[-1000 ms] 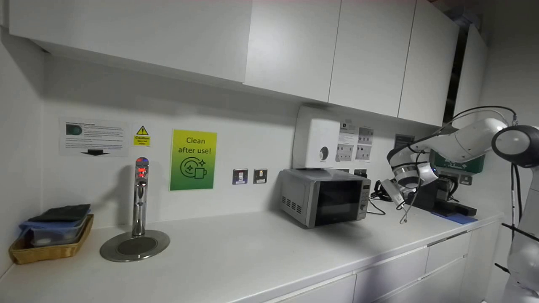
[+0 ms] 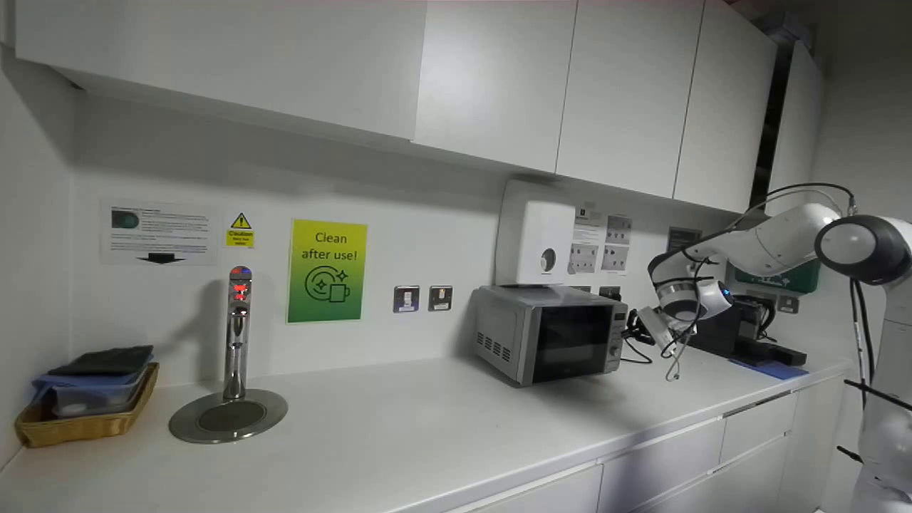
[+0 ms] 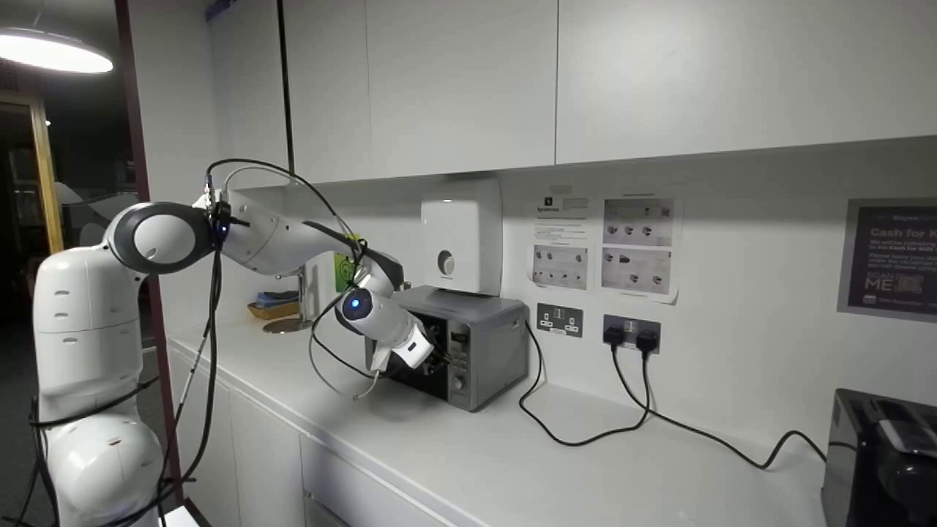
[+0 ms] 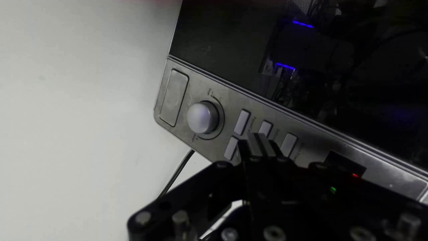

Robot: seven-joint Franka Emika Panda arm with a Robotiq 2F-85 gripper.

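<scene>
A silver microwave stands on the counter with its dark door closed. Its control panel, in the wrist view, carries a round knob, a long button near the panel's end, and several small oblong buttons. My gripper is shut, with nothing showing between its fingers. The fingertips overlap the small buttons in that view; whether they touch the panel I cannot tell. From the other side, exterior view 2 has the gripper close in front of the microwave's panel.
A white dispenser is above the microwave. Black cables trail across the counter towards a dark appliance. The tap and wicker basket stand far left. Counter space between tap and microwave is clear.
The arm has moved left in exterior view 1, bringing the gripper closer to the microwave's control panel. The microwave has not visibly moved.
</scene>
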